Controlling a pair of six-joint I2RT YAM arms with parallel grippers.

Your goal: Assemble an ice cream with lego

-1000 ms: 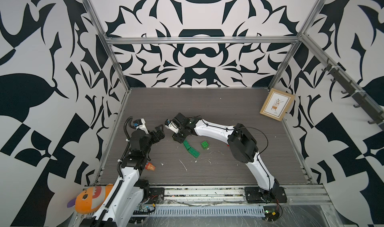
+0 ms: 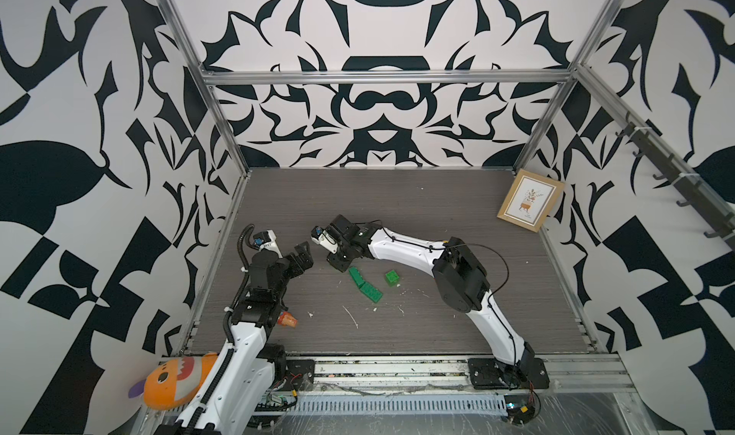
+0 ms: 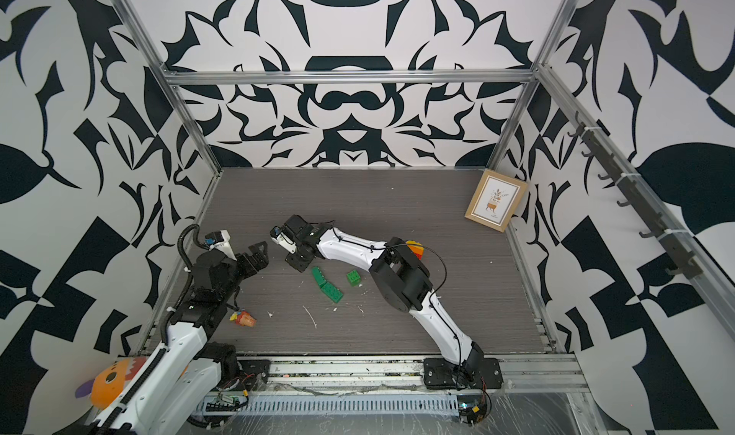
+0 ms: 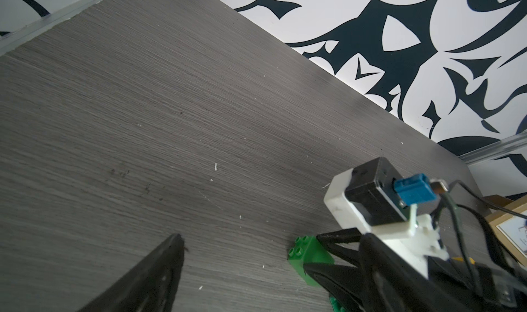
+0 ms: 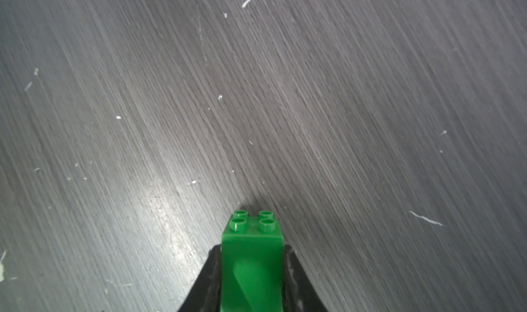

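Note:
A green studded brick (image 5: 252, 268) is gripped upright between the right gripper's (image 5: 252, 254) fingers, studs at its far end, in the right wrist view. The left wrist view shows the same brick (image 4: 310, 259) in front of the right fingers (image 4: 340, 237). My left gripper stands open, its fingers wide apart with bare table between them; the held brick lies nearer its right finger, and I see no contact. On the table are green pieces joined end to end or touching (image 2: 365, 285) and a single green brick (image 2: 392, 277).
A small orange-red piece (image 3: 242, 318) lies beside the left arm. Something orange (image 3: 415, 248) shows behind the right arm. A framed picture (image 2: 530, 199) leans at the right back corner; a plush toy (image 2: 172, 381) sits front left. The back of the table is otherwise clear.
The right gripper has shifted slightly left, toward the left gripper, over the last second. The left arm has barely moved, and the pieces on the table lie as before.

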